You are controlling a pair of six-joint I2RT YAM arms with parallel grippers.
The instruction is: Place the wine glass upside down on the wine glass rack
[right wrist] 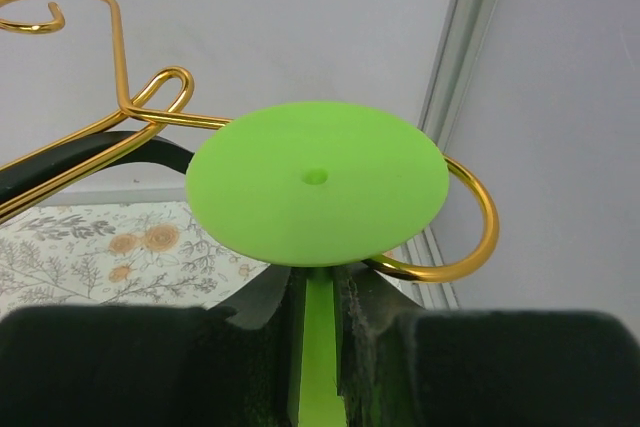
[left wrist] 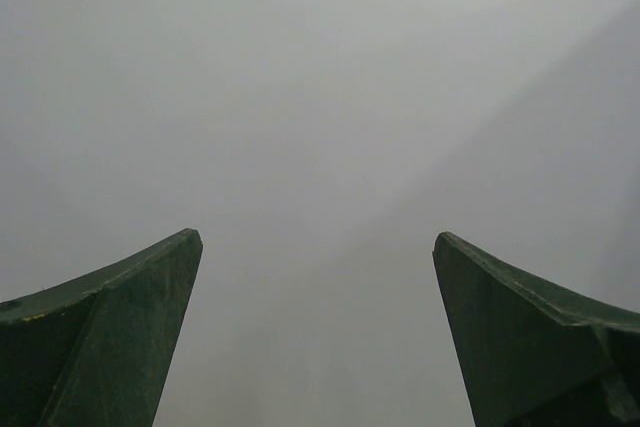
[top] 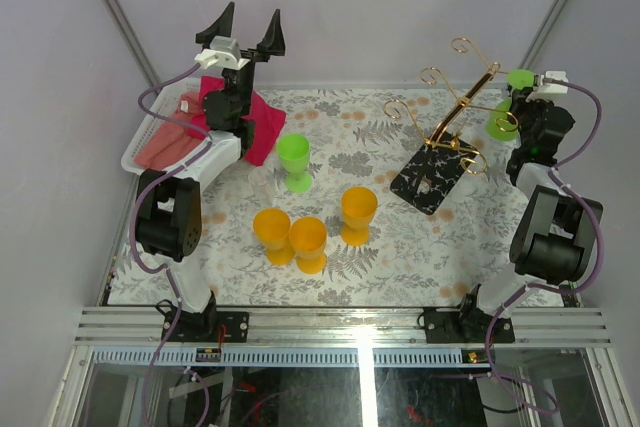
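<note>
My right gripper [top: 516, 92] is shut on the stem of a green wine glass [right wrist: 316, 197], held inverted with its round foot on top. In the right wrist view the foot is at a gold loop [right wrist: 480, 207] of the rack; whether it rests there I cannot tell. In the top view the glass's bowl [top: 500, 119] shows at the right end of the gold wine glass rack [top: 425, 182]. My left gripper [top: 240, 29] is raised at the back left, open and empty.
A second green glass [top: 294, 157], a clear glass [top: 262, 182] and several yellow glasses [top: 358, 209] stand mid-table. A white basket [top: 135, 157] with red cloths [top: 268, 127] is at the left. Table space is free before the rack.
</note>
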